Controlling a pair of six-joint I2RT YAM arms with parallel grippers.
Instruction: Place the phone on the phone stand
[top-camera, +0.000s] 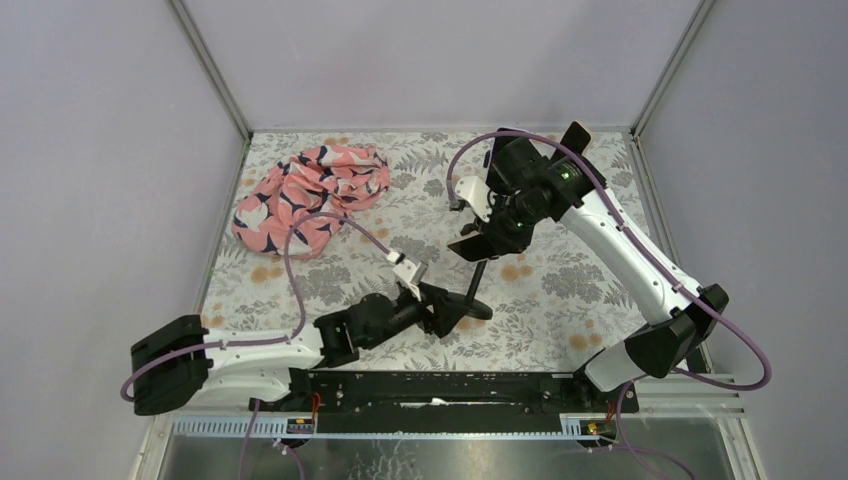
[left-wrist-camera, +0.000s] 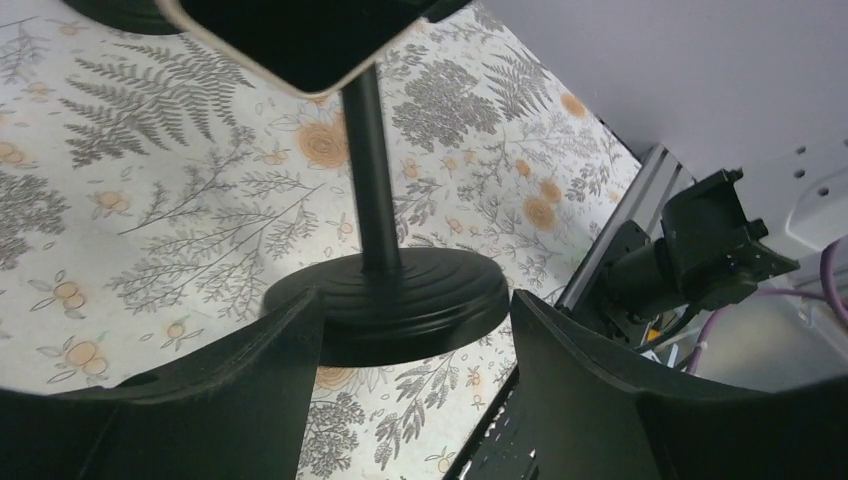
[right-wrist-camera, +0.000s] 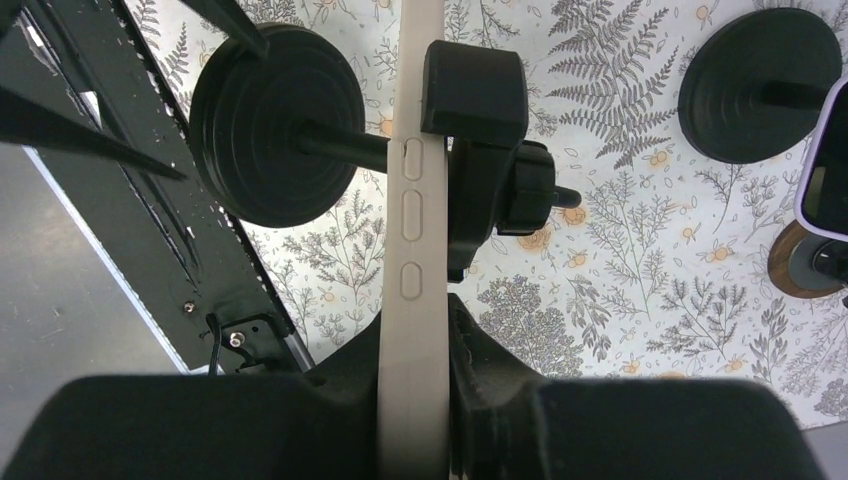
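My right gripper (top-camera: 495, 235) is shut on the phone (right-wrist-camera: 412, 230), seen edge-on with its side buttons in the right wrist view and as a dark slab (top-camera: 470, 248) from the top. It is held at the top of the black phone stand, whose round base (right-wrist-camera: 265, 125) and post (left-wrist-camera: 372, 170) are below; whether it rests on the holder is unclear. My left gripper is open low by the stand's round base (left-wrist-camera: 380, 285), its fingers either side of the base in the left wrist view.
More stands holding phones (top-camera: 570, 140) are at the back right, one on a round black base (right-wrist-camera: 740, 90). A crumpled pink cloth (top-camera: 300, 200) lies at the back left. The table's front rail (top-camera: 440, 390) is close below the stand.
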